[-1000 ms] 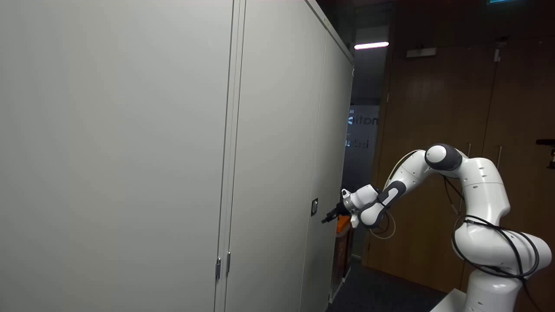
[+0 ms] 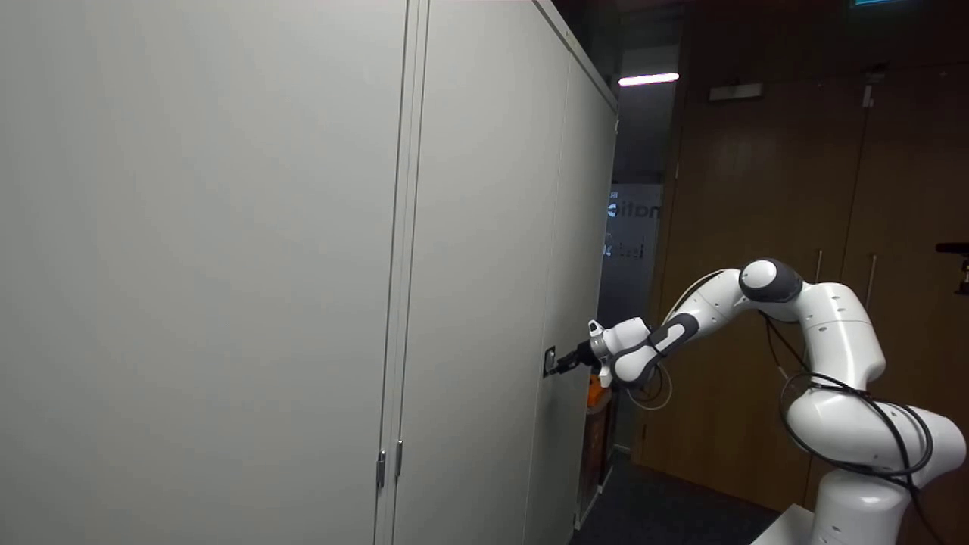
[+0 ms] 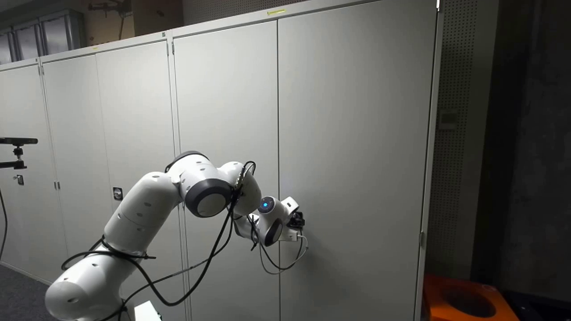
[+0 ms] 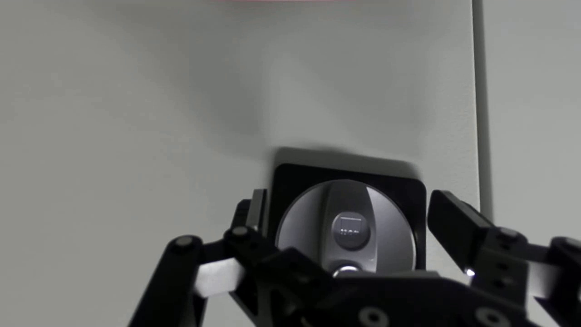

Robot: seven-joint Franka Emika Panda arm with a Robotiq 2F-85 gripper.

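A round silver turn handle on a square black plate is set in the grey cabinet door. Its raised grip bar runs roughly upright in the wrist view. My gripper is open, one finger just left of the plate and the other just right of it. Whether either finger touches the plate I cannot tell. The handle's lower part is hidden behind the gripper body. In exterior view 1 the fingertips reach the handle plate; in exterior view 2 my arm hides the handle.
The seam between the two doors runs just left of the handle. More cabinets with a similar lock line the left in exterior view 2. An orange bin stands beyond the cabinet's right end.
My arm has moved toward the cabinet, and the gripper has gone left and slightly up in exterior view 1, from short of the handle to right at it.
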